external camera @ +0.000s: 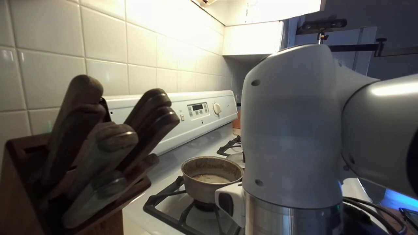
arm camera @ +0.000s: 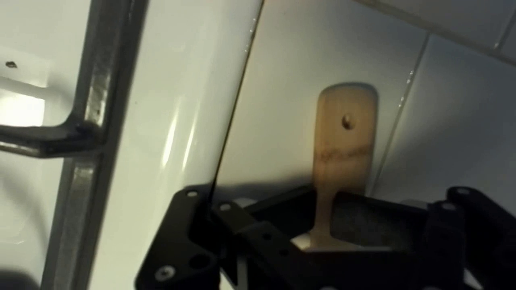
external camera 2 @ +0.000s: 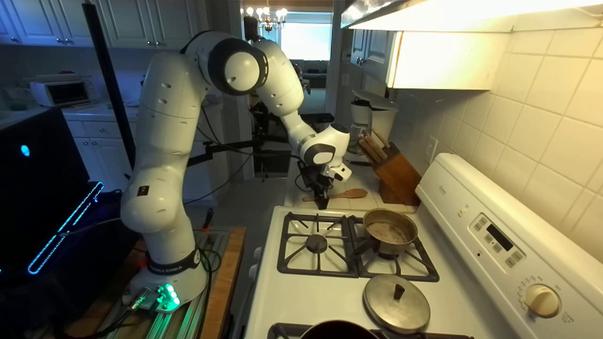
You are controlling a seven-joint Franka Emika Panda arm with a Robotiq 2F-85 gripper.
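Observation:
A wooden utensil (external camera 2: 354,193) lies on the white tiled counter just beyond the stove. My gripper (external camera 2: 321,202) reaches down over its handle side, close to the stove's edge. In the wrist view the handle's flat end (arm camera: 346,121), pierced with a small hole, sticks out past the black fingers (arm camera: 285,205). Only a narrow gap separates the fingertips, and wood shows in it. Whether they press on the handle or merely hover over it does not show. The arm blocks the gripper in exterior view 1.
A knife block (external camera 2: 400,178) stands to the right of the utensil. On the burner grate (external camera 2: 318,271) nearby sits an old saucepan (external camera 2: 388,226); a pot lid (external camera 2: 396,302) lies closer to the camera. Some bare counter shows around the utensil.

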